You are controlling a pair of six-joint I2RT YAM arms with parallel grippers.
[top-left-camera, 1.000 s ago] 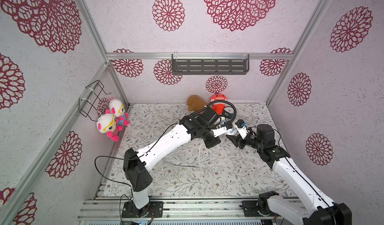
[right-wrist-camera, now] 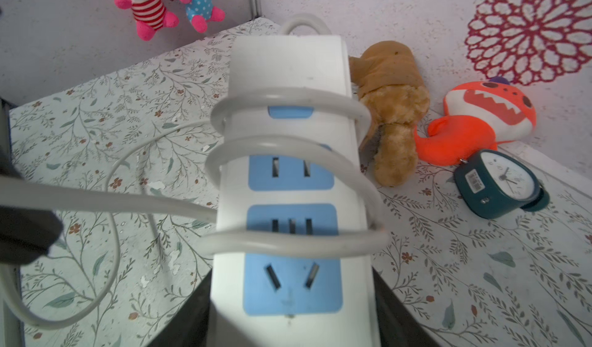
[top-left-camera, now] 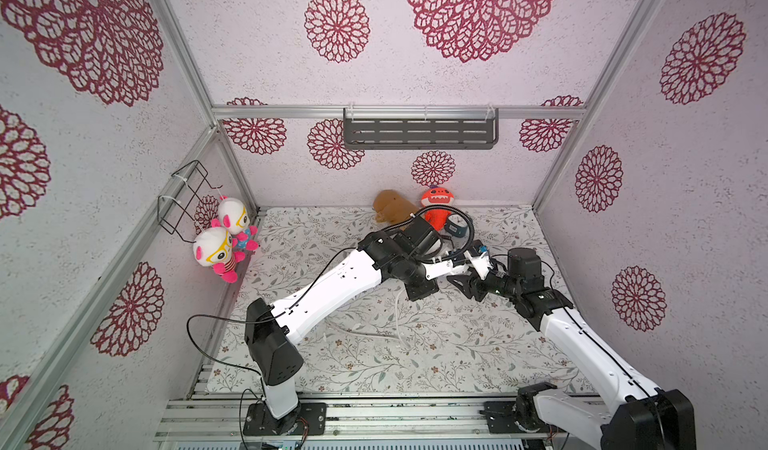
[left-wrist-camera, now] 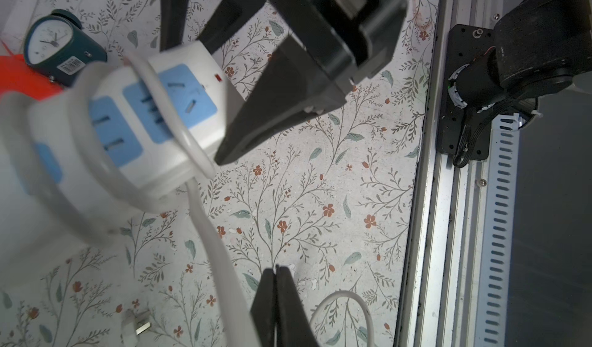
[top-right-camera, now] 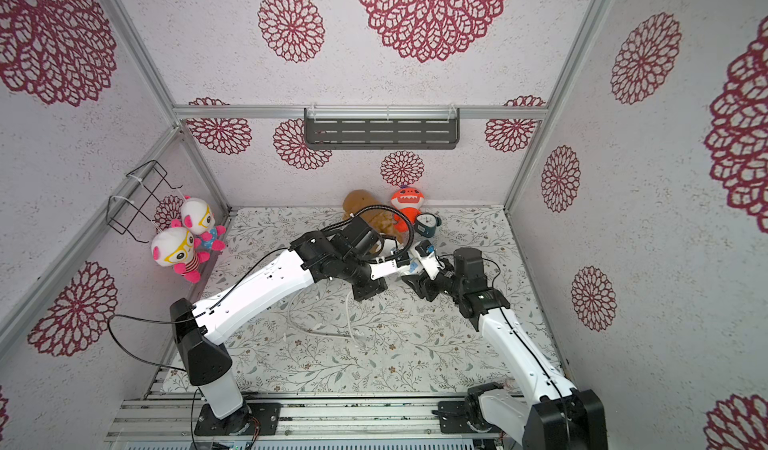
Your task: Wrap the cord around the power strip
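My right gripper is shut on the near end of the white power strip [right-wrist-camera: 234,285], which has blue sockets, and holds it above the table. The white cord [right-wrist-camera: 289,243] loops around the strip in several spaced turns. From the turn nearest my right fingers [left-wrist-camera: 265,109], the cord runs down toward my left gripper. That gripper is shut, and the cord [left-wrist-camera: 215,254] passes beside its fingertips; its course past the lower edge is hidden. More cord [left-wrist-camera: 345,294] curves out on the other side. In the top views, the left arm hides part of the strip.
A green clock [right-wrist-camera: 496,183], an orange plush [right-wrist-camera: 474,131] and a brown plush [right-wrist-camera: 391,106] stand at the back. Loose cord [top-left-camera: 364,334] lies on the table. The front of the table is otherwise clear. A dark shelf [top-left-camera: 420,134] hangs on the back wall.
The right arm has shifted slightly left, bringing its gripper closer to the left one. The left arm has barely moved.
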